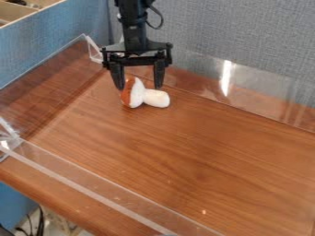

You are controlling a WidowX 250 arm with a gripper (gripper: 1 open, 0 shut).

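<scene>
My black gripper (pixel 136 74) hangs over the back-left part of the wooden table, open, its two fingers pointing down. Just below and between them lies a toy mushroom (pixel 155 98) on its side, with an orange and white cap (pixel 132 92) toward the left and a white stem toward the right. Whether a finger touches the cap I cannot tell.
The wooden table (pixel 185 166) is bare to the front and right. Clear plastic walls run along its edges, with a blue padded panel at the left and a grey backdrop behind.
</scene>
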